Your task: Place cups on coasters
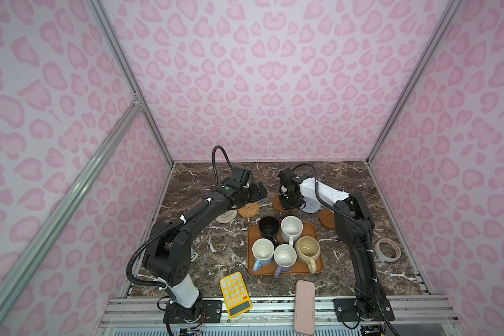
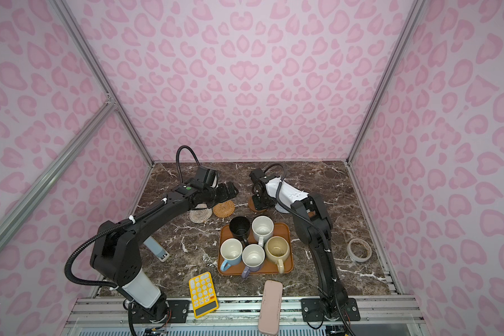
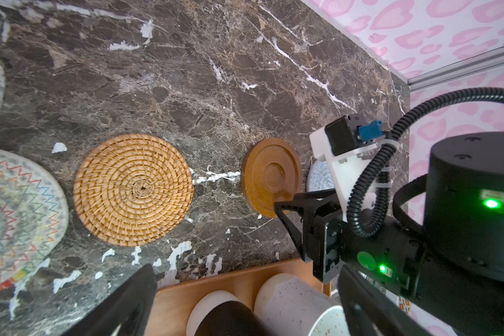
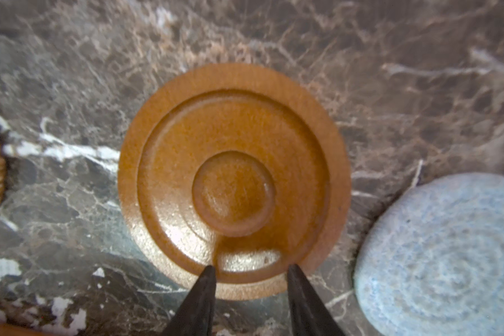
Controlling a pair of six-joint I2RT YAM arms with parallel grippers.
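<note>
My right gripper hangs over the edge of a round wooden coaster (image 4: pixel 232 190); its fingertips stand a little apart, and whether it grips anything is unclear. A pale blue coaster (image 4: pixel 448 257) lies to the right. My left gripper (image 1: pixel 257 190) is open above the woven rattan coaster (image 3: pixel 128 187) and a zigzag-patterned coaster (image 3: pixel 16 218). A second brown coaster (image 1: pixel 327 219) lies further right. The brown tray (image 1: pixel 316 266) holds several cups: black (image 1: pixel 268 226), white (image 1: pixel 291 226), light-blue-handled (image 1: pixel 262 251), lilac (image 1: pixel 285 257) and beige (image 1: pixel 308 249).
A yellow calculator (image 1: pixel 235 292) and pink case (image 1: pixel 304 307) lie at the front edge, a tape roll (image 1: pixel 387 257) at right, a remote (image 2: pixel 155 248) at left. The back of the table is clear.
</note>
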